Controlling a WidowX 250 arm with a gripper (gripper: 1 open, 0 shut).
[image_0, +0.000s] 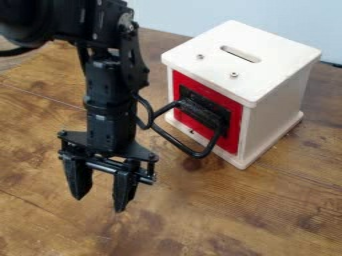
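My black gripper (100, 183) hangs over the wooden table at the left of centre, fingers pointing down and spread apart, with nothing visible between them. To its right stands a white box (242, 64) with a slot and small screws on top. Its front has a red panel (230, 139) with a black fitting and a black loop handle (201, 152) reaching out toward the arm.
The table (174, 225) is bare in front of the gripper and the box. A pale surface lies behind the box at the top of the view, and a small light area shows at the upper left behind the arm.
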